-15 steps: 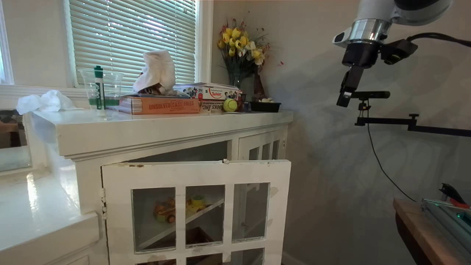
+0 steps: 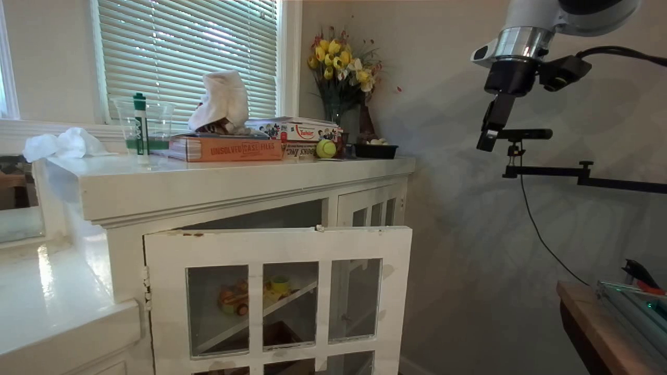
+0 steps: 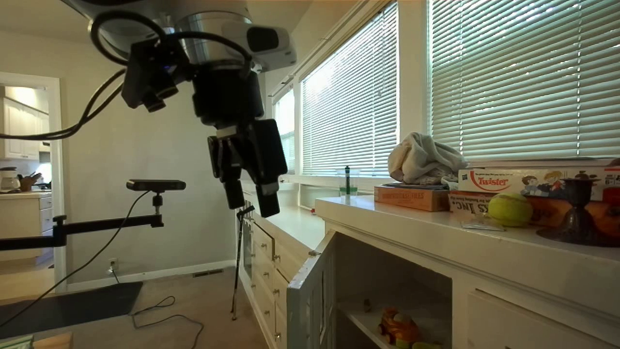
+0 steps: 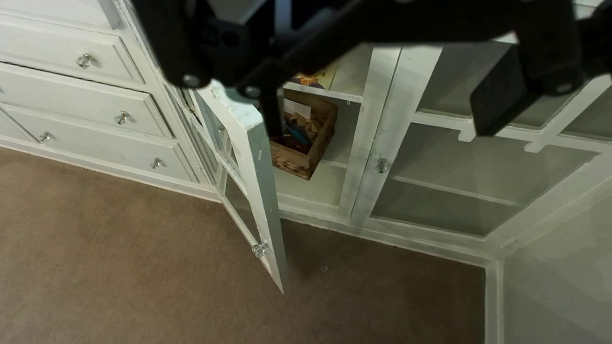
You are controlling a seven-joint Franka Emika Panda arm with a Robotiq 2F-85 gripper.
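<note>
My gripper (image 3: 251, 198) hangs in the air, pointing downward, in front of the white cabinet. Its fingers (image 4: 503, 91) stand apart in the wrist view, and nothing shows between them. The paned cabinet door (image 2: 278, 245) is swung outward, clear of the gripper. An orange toy vehicle (image 3: 399, 326) rests on a shelf inside. Lower in the cabinet, a wooden box (image 4: 295, 162) holds small items I cannot make out. Part of the open door and the cabinet interior is hidden behind the dark gripper in the wrist view.
On the cabinet top (image 2: 250, 181) are an orange game box (image 2: 234, 150), a Twister box (image 3: 511, 179), a tennis ball (image 3: 510, 209), a crumpled cloth (image 3: 424, 157) and a green marker (image 2: 140, 125). A camera on a black arm (image 2: 550, 171) stands behind. Floor in front is clear.
</note>
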